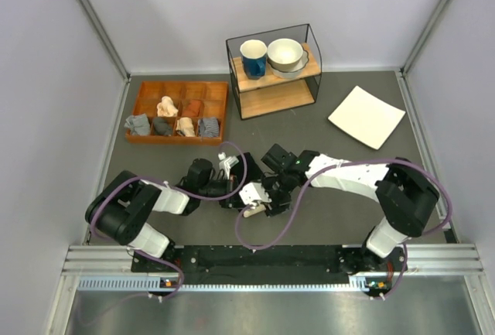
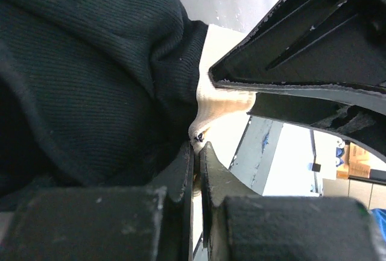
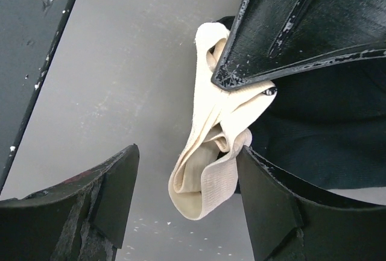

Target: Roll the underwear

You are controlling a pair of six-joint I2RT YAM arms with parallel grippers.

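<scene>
The underwear lies bunched between my arms in the top view: a dark cloth body (image 1: 253, 168) with a cream band (image 1: 254, 210), both partly covered by the grippers. In the left wrist view, my left gripper is shut on the cream band, with black ribbed cloth (image 2: 102, 62) beside it. The right wrist view has my right gripper open, fingers apart on either side of the loose, folded end of the band (image 3: 205, 122). Its right finger (image 3: 259, 176) is close to the cream cloth; contact is hard to tell.
Behind the arms, a wooden organizer (image 1: 176, 139) holds several rolled cloths. A wire shelf (image 1: 274, 101) with a blue mug (image 1: 254, 58) and bowls stands at the back. The white square board (image 1: 366, 117) lies back right; bare table surrounds it.
</scene>
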